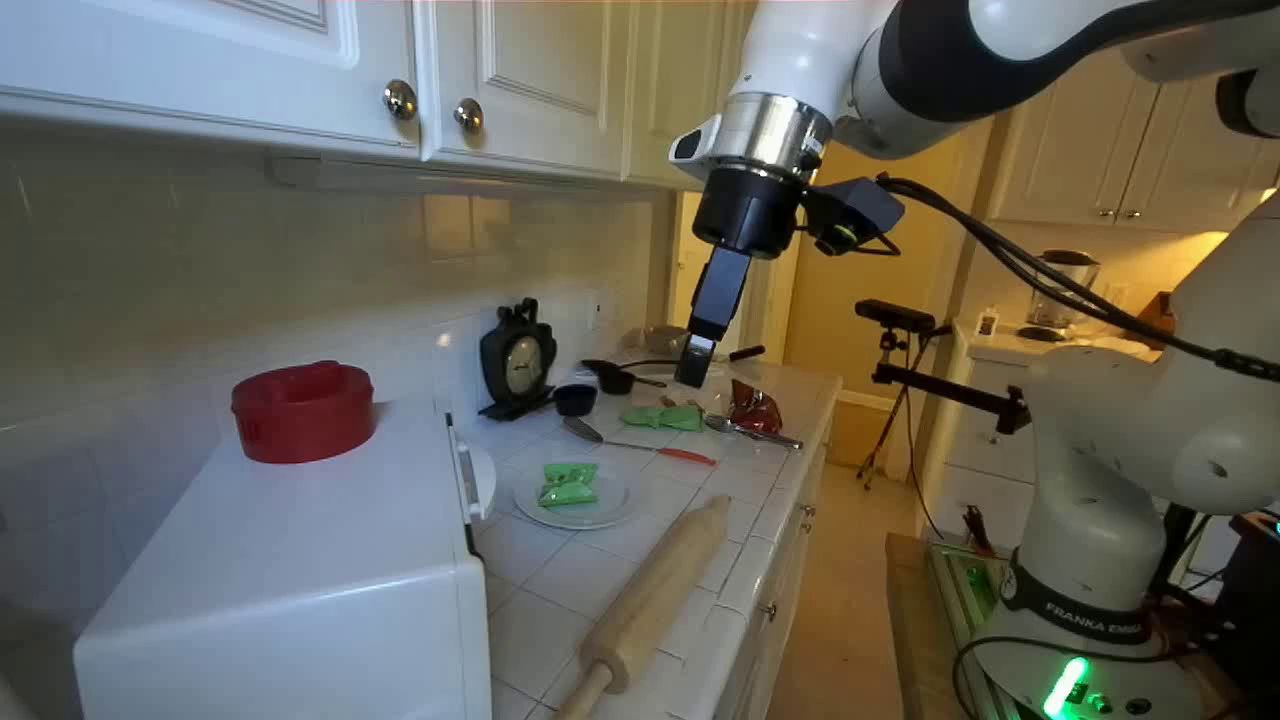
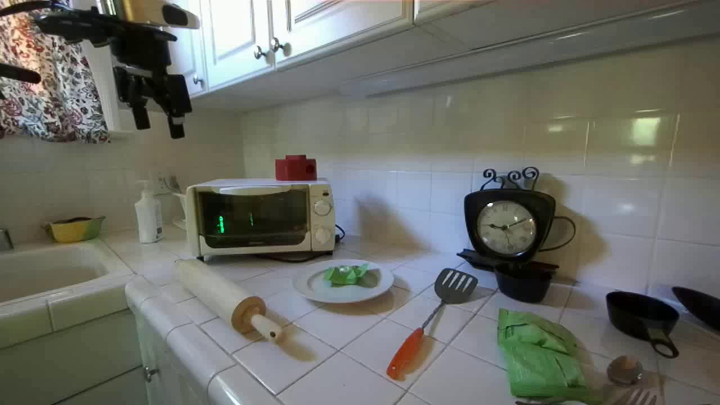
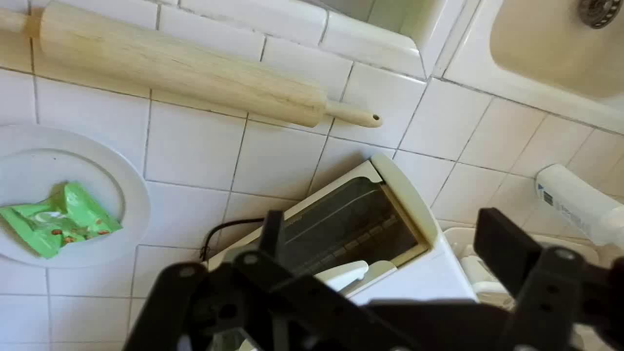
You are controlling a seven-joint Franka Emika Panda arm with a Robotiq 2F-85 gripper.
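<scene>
My gripper [image 2: 159, 128] hangs high above the counter, open, its two fingers well apart. In the wrist view the toaster oven [image 3: 345, 228] lies far below, showing between the spread fingers, and nothing is held. On a white plate [image 2: 310, 287] rests a small green packet [image 2: 345, 274]. A wooden rolling pin [image 2: 214, 294] lies along the counter's front edge. Farther right, a slotted spatula [image 2: 453, 286] with an orange handle and a larger green packet [image 2: 540, 354] lie flat on the tiles. The red container [image 1: 304, 412] sits on top of the oven.
A black clock [image 2: 509, 219] stands against the tiled wall, with black measuring cups [image 2: 641, 314] nearby. A soap bottle [image 2: 148, 215] is beside the sink [image 2: 50, 270]. Cabinets [image 2: 337, 30] overhang the counter. A shiny red packet [image 1: 753, 409] lies towards its far end in exterior view 1.
</scene>
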